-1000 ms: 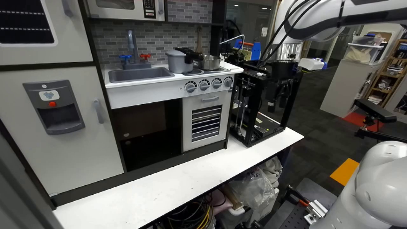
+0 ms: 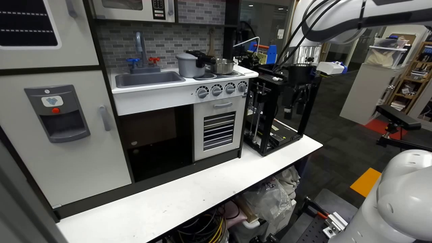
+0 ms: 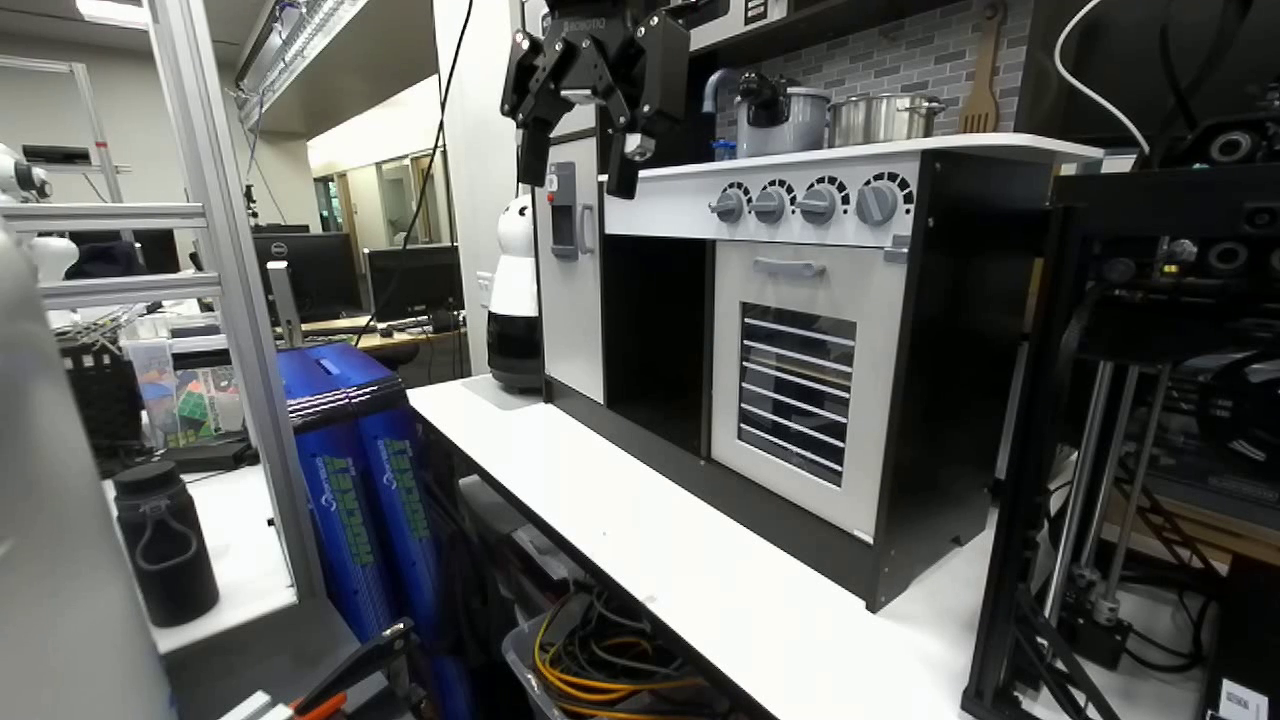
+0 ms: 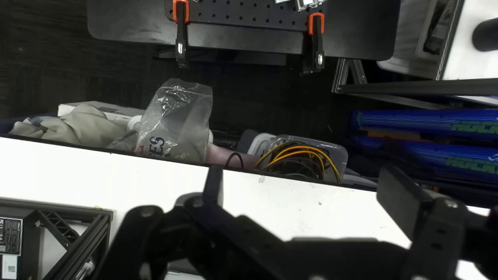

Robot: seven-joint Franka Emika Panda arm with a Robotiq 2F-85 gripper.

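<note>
My black gripper [image 3: 584, 162] hangs high over the white bench in exterior view 2, its fingers apart and empty. In exterior view 1 the same gripper [image 2: 294, 111] appears in front of the dark frame at the right. The wrist view looks down past both spread fingers [image 4: 213, 186] at the bench and the floor. The toy kitchen carries a grey lidded pot [image 2: 190, 66] and a steel pot [image 2: 222, 66] on its stove. Its oven door [image 2: 219, 129] is closed. A sink [image 2: 147, 79] with a grey tap lies left of the pots.
The white bench top [image 2: 170, 206] before the kitchen is bare. A black open-framed machine [image 2: 265, 137] stands at its right end. Below the bench edge are a plastic bag [image 4: 179, 116] and a bin of cables [image 4: 343, 156]. Blue boxes [image 3: 348, 480] stand beyond the bench's left end.
</note>
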